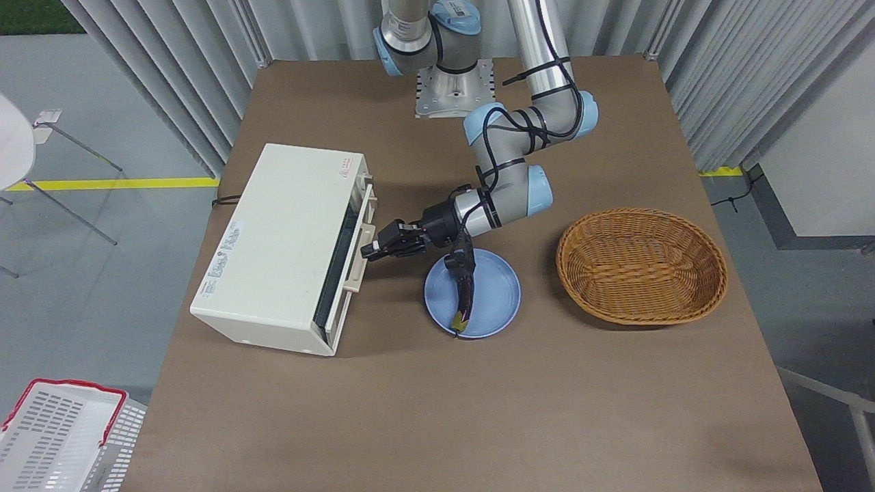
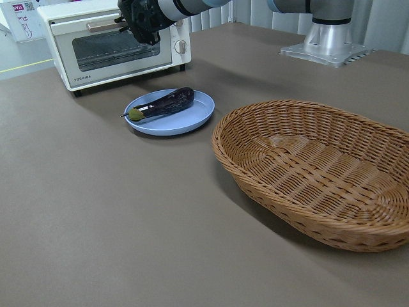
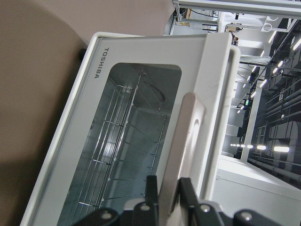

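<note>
A white Toshiba toaster oven (image 1: 271,238) stands on the table's left, its door (image 3: 80,141) tilted slightly out at the top, with wire racks behind the glass. My gripper (image 1: 369,251) is at the door's handle (image 3: 181,141). In the wrist view its black fingers are shut on the pale handle bar. An eggplant (image 2: 166,102) with a green stem lies on a blue plate (image 1: 500,291) beside the oven, partly hidden under the wrist in the front view.
A wicker basket (image 1: 641,262) sits to the right of the plate. The front of the table (image 1: 492,410) is clear. The arm's base (image 2: 326,51) is at the back.
</note>
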